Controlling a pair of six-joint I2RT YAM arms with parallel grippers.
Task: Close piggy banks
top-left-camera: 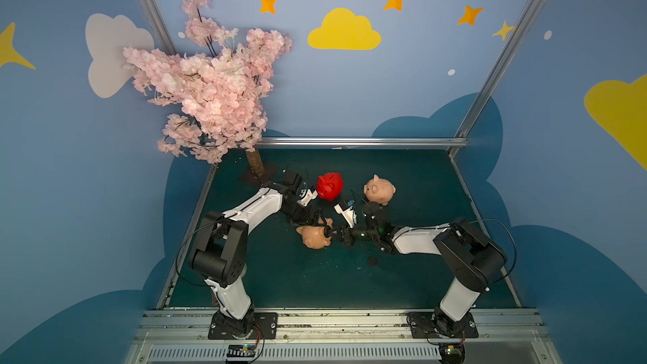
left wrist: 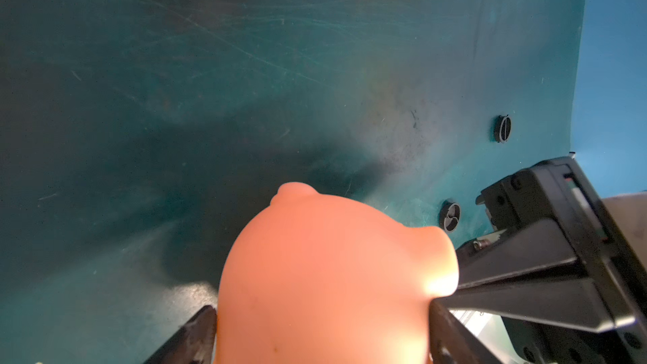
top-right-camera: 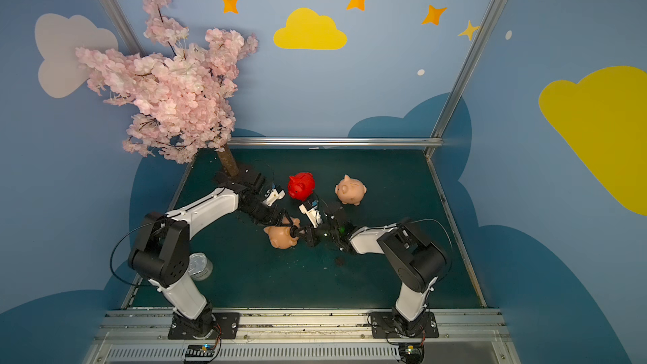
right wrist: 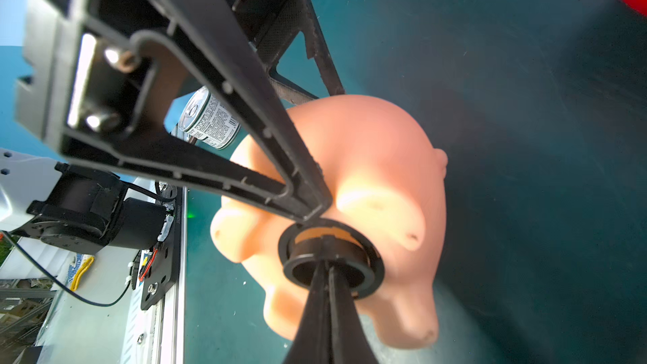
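A peach piggy bank point(right wrist: 377, 134) lies between the two arms, its belly hole facing my right gripper. A black plug point(right wrist: 327, 252) sits tilted in the hole's rim, partly out of it. My right gripper is shut, its fingertips meeting at the plug's thin cross bar. My left gripper point(top-left-camera: 311, 219) is open wide, with fingers point(left wrist: 192, 337) on either side of the pig's body. In the right wrist view one left finger point(right wrist: 306, 188) reaches down to the rim of the hole. A red piggy bank point(top-left-camera: 329, 186) and a second peach one point(top-left-camera: 379, 190) stand farther back.
Two loose black plugs point(left wrist: 502, 128) lie on the green floor, near the right arm. A can point(top-right-camera: 200, 266) stands by the left arm's base. The blossom tree point(top-left-camera: 254, 161) fills the back left corner. Free floor point(top-left-camera: 431, 188) lies at the right.
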